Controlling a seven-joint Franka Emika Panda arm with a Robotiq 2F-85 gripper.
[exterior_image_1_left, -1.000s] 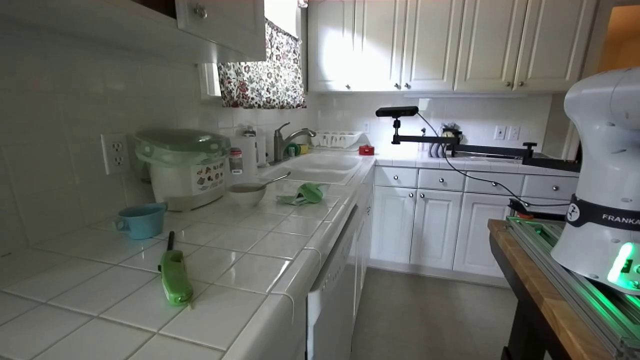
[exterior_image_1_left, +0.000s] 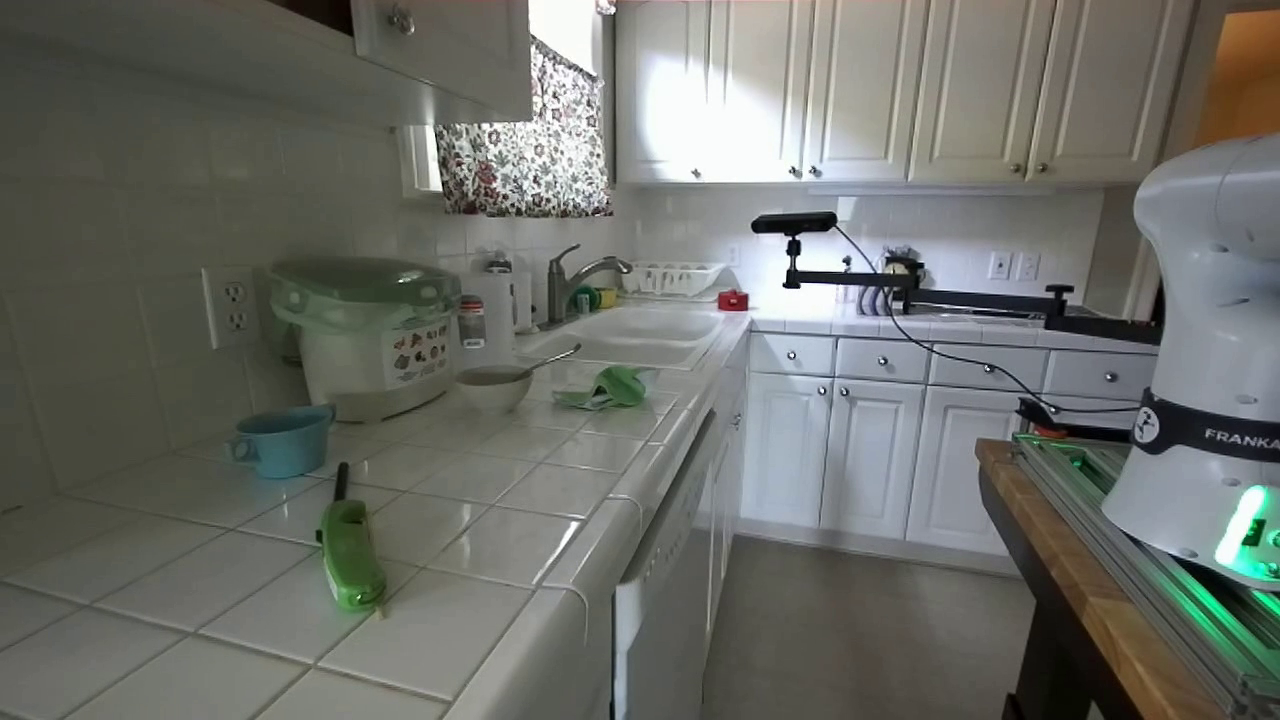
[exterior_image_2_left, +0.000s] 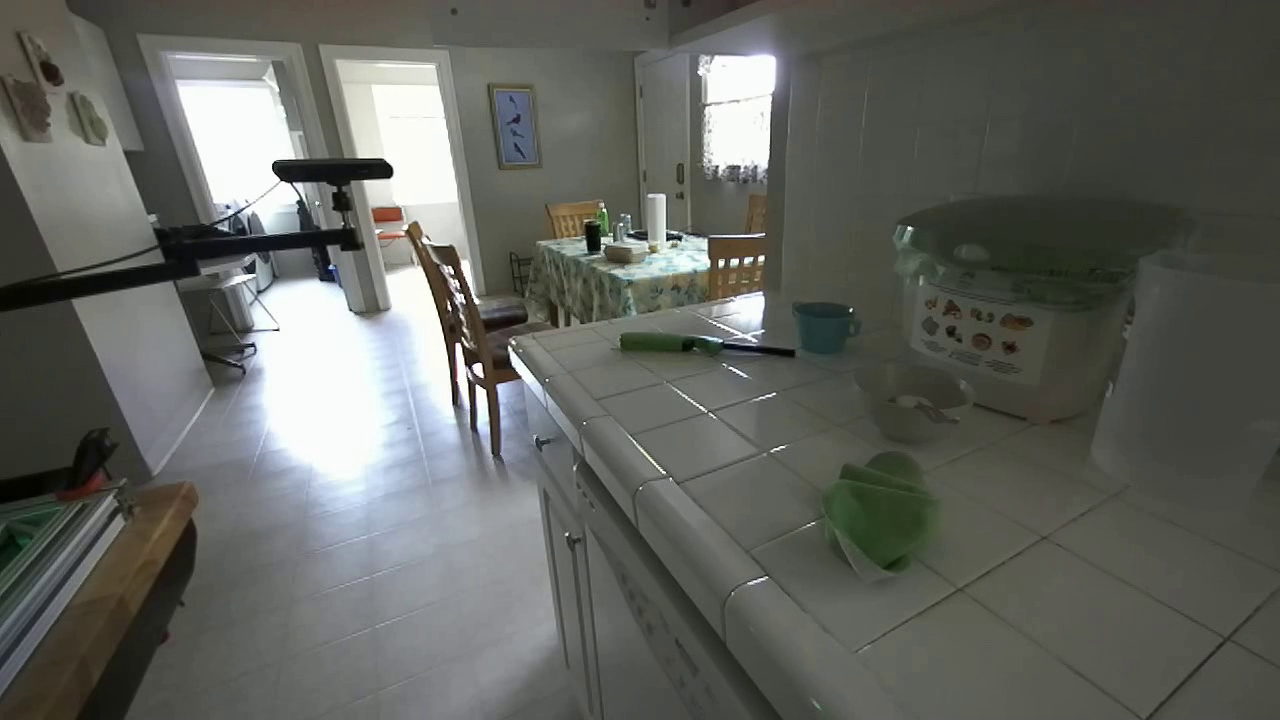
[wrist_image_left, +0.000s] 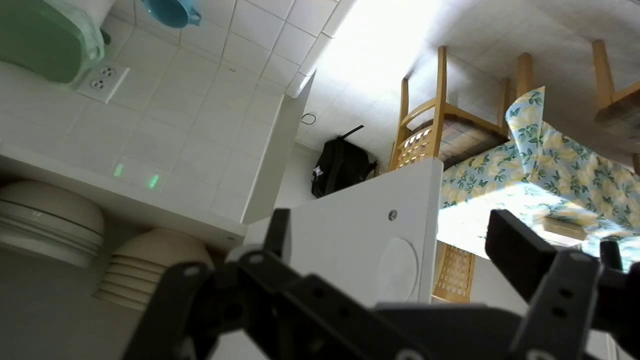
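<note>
My gripper stands open in the wrist view, its two black fingers (wrist_image_left: 513, 249) far apart. Behind the gap is a white cabinet door (wrist_image_left: 354, 225), swung open; whether a finger touches it I cannot tell. Stacked bowls (wrist_image_left: 147, 264) sit in the cabinet beside it. On the counter lie a green lighter (exterior_image_1_left: 349, 558) and, nearer the sink, a crumpled green cloth (exterior_image_1_left: 618, 386). A blue cup (exterior_image_1_left: 286, 440) and a pale bowl with a spoon (exterior_image_1_left: 493, 388) stand by the wall. Neither exterior view shows the gripper.
A lidded white container (exterior_image_1_left: 366, 342) stands against the tiled wall, below the upper cabinet (exterior_image_1_left: 444, 54). The counter's front stretch (exterior_image_1_left: 408, 630) is bare. Chairs (wrist_image_left: 441, 114) and a cloth-covered table (wrist_image_left: 558, 153) fill the far side of the wrist view.
The arm's upper part has shifted very slightly to the right in exterior view 1. The counter objects are where they were.
</note>
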